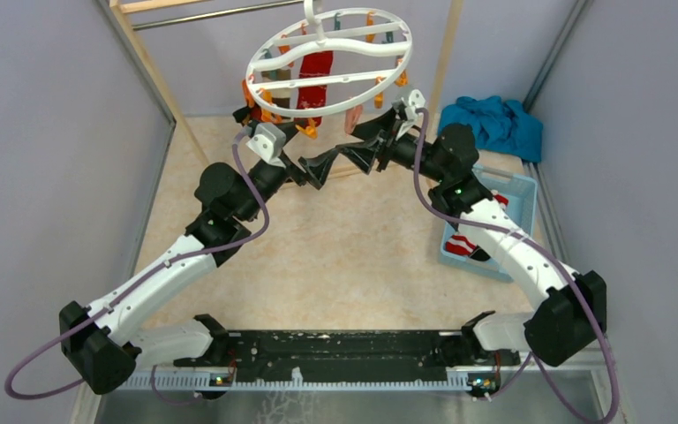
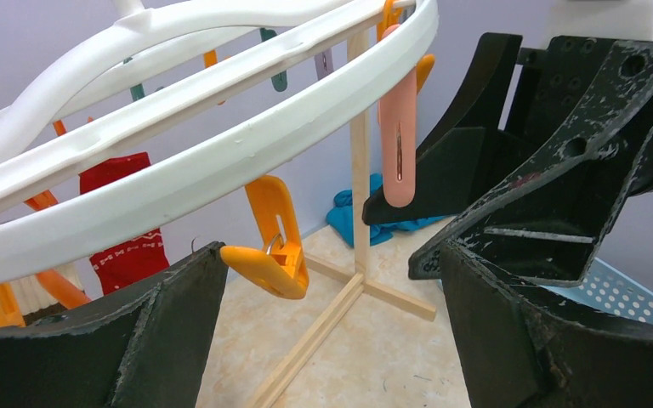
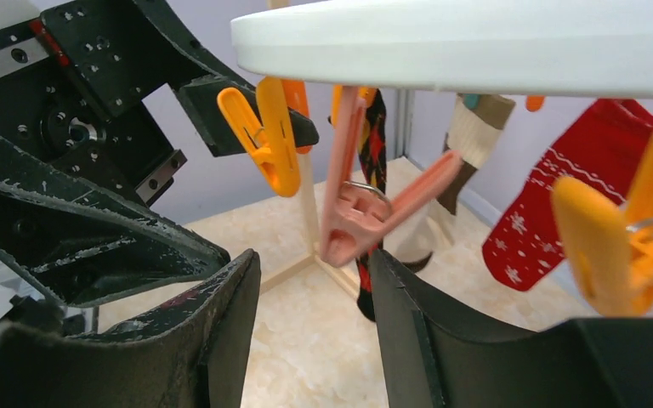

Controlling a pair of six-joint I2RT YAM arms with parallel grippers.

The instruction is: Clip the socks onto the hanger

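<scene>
A round white clip hanger (image 1: 329,48) hangs at the top of the top view, with a red sock (image 3: 565,195) and other socks clipped to it. My left gripper (image 1: 305,159) stands open below its front rim, an orange clip (image 2: 268,255) between and above its fingertips in the left wrist view. My right gripper (image 1: 360,146) is close by on the right, facing it, near a pink clip (image 3: 366,212); its fingertips are part open below that clip, with a dark patterned sock seen between them, farther back.
A blue bin (image 1: 516,199) with socks is at the right, behind the right arm, and a blue cloth (image 1: 485,124) lies at the back right. Wooden stand posts (image 1: 154,71) frame the hanger. The middle floor is clear.
</scene>
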